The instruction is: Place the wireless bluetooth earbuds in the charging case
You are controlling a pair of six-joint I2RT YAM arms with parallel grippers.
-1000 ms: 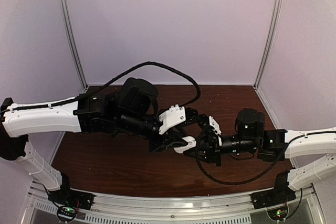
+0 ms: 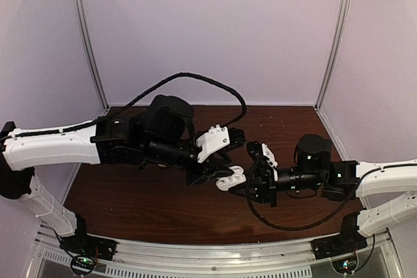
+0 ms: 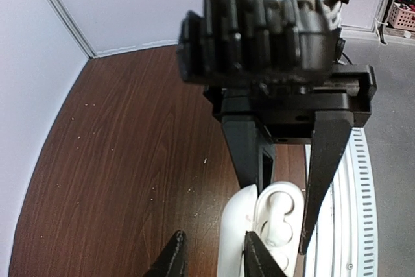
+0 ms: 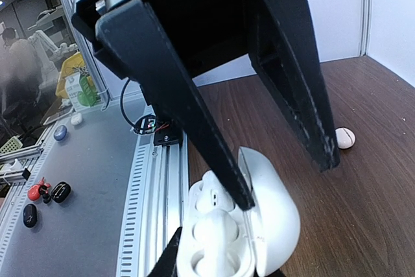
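The white charging case point(image 2: 231, 179) is held up by my right gripper point(image 2: 247, 180), shut on it, with its open lid beside the cavities point(image 3: 280, 231). In the right wrist view the case point(image 4: 275, 212) shows white rounded shapes in its wells; whether both are earbuds I cannot tell. My left gripper point(image 2: 215, 167) is close at the case's left; its fingertips point(image 3: 170, 257) appear at the bottom of its view, part open, near the lid. A white earbud point(image 4: 345, 137) lies on the wooden table.
The wooden table point(image 2: 143, 206) is mostly clear below the arms. Pale walls enclose it at the back and sides, and a metal rail point(image 2: 215, 258) runs along the front.
My left gripper has shifted slightly up and away from the case, so more of the case shows in the top view. The right arm has moved slightly right.
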